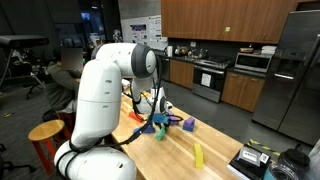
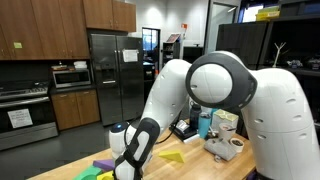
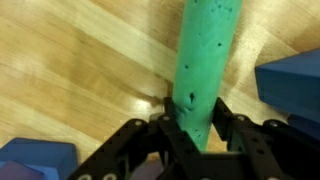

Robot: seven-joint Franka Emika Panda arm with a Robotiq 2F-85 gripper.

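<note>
In the wrist view a long green block (image 3: 207, 55) runs from the top edge down between my gripper's fingers. My gripper has one dark fingertip close on each side of it, near its lower end. Whether the fingers press on the block does not show. From the first exterior view, the gripper (image 1: 160, 121) is low over the table among coloured blocks, with a green block (image 1: 158, 142) just in front of it. The second exterior view shows the arm reaching down, its fingertips cut off or hidden at the lower edge.
Blue blocks lie on both sides in the wrist view, one at right (image 3: 290, 85) and one at lower left (image 3: 45, 154). A yellow block (image 1: 198, 155) and a purple block (image 1: 189, 124) stand to the right. The wooden table's right part is mostly clear, up to dark items (image 1: 290, 163).
</note>
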